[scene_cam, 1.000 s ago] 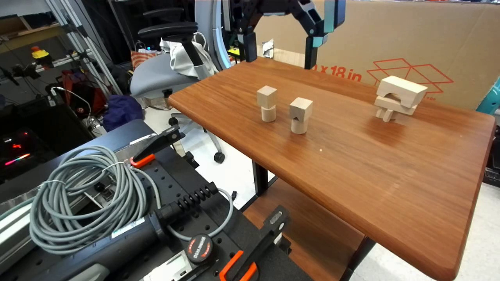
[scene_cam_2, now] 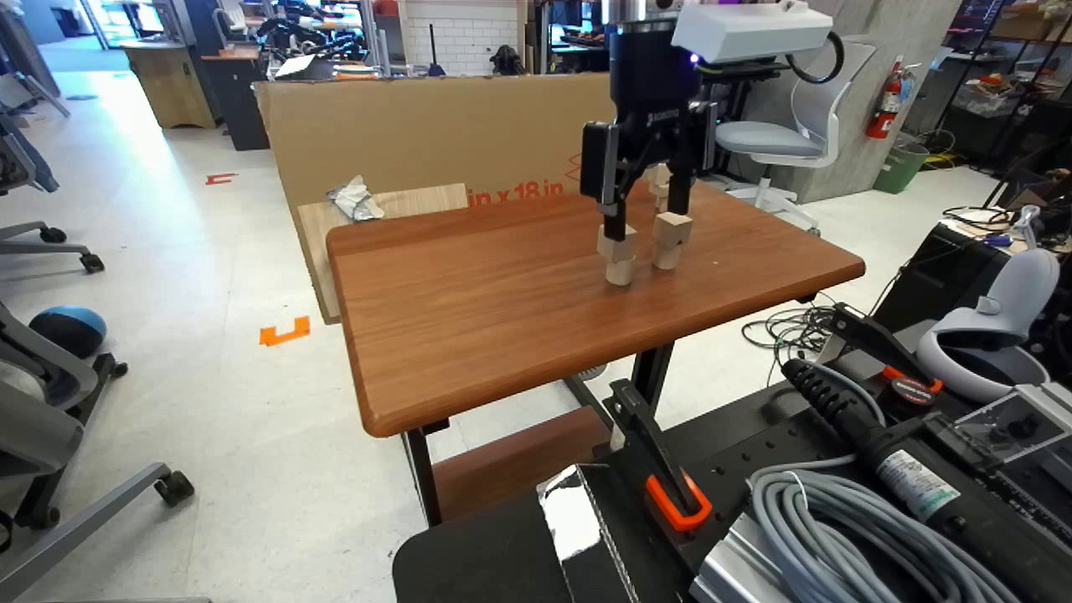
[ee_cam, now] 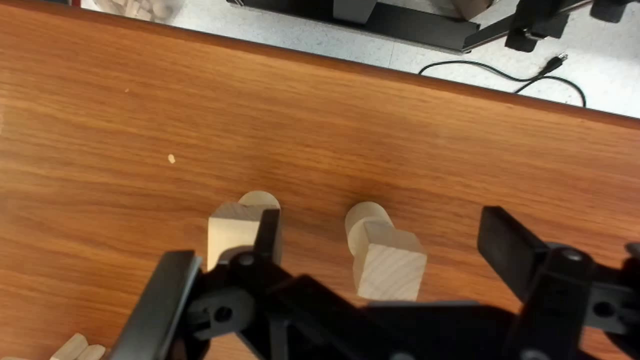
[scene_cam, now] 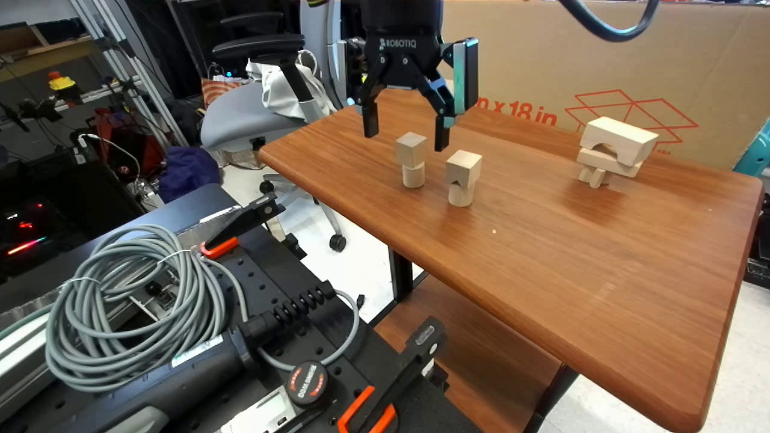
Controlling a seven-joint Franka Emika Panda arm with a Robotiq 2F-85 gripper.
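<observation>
Two small stacks stand on the wooden table, each a block atop a short cylinder. In exterior view 1 the left stack is topped by a plain cube (scene_cam: 411, 150) over a cylinder (scene_cam: 413, 176). To its right, a block with a notch in its underside (scene_cam: 463, 167) rests on another cylinder (scene_cam: 461, 195). My gripper (scene_cam: 406, 130) is open above the table near the cube stack, touching neither as far as shows. In the wrist view the cube (ee_cam: 393, 272) lies between the spread fingers, while the left finger partly covers the notched block (ee_cam: 231, 231).
A separate structure of stacked blocks with an arch piece (scene_cam: 613, 144) stands at the table's right. A cardboard sheet (scene_cam: 678, 79) rises behind the table (scene_cam: 577, 274). The table's front and middle are mostly clear.
The open gripper has come down and a little left in exterior view 1, nearer to the cube stack. The blocks have not moved.
</observation>
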